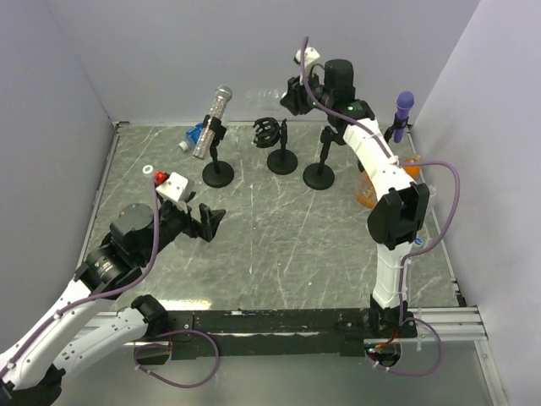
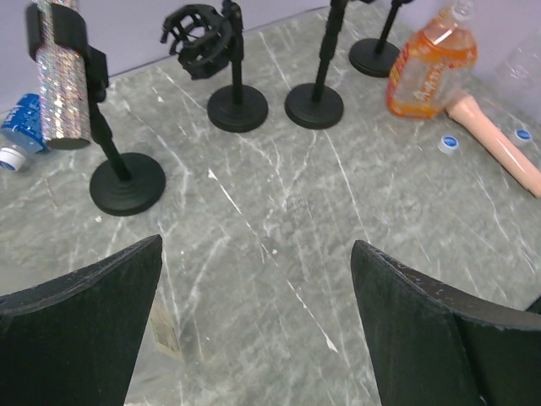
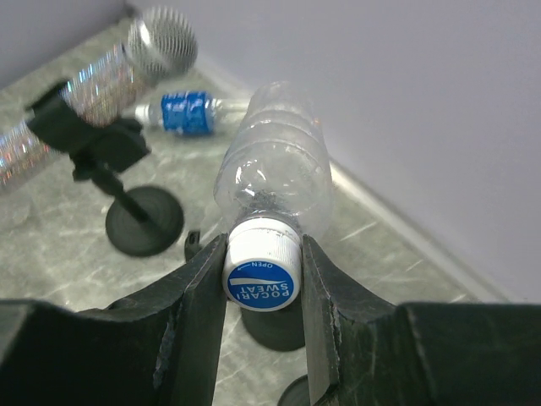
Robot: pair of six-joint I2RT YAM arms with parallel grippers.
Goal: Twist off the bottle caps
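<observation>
A clear bottle [image 3: 275, 169] is held up near the back wall, its white cap with a blue top [image 3: 262, 266] pinched between the fingers of my right gripper. In the top view the bottle [image 1: 262, 99] is faint against the wall, pointing left from the right gripper [image 1: 296, 96]. Lying at the back left is another bottle with a blue label [image 3: 188, 112], its white cap [image 2: 12, 158] on. An orange-labelled bottle [image 2: 431, 61] stands at the right. Over the left part of the table, my left gripper [image 1: 211, 223] is open and empty.
Black stands line the back, one carrying a microphone [image 1: 213, 118] and another a black cage-like holder [image 1: 266, 132]. Loose caps [image 2: 448, 144] and a flesh-coloured rod [image 2: 494, 144] lie at the right. The table's middle [image 1: 279, 237] is clear.
</observation>
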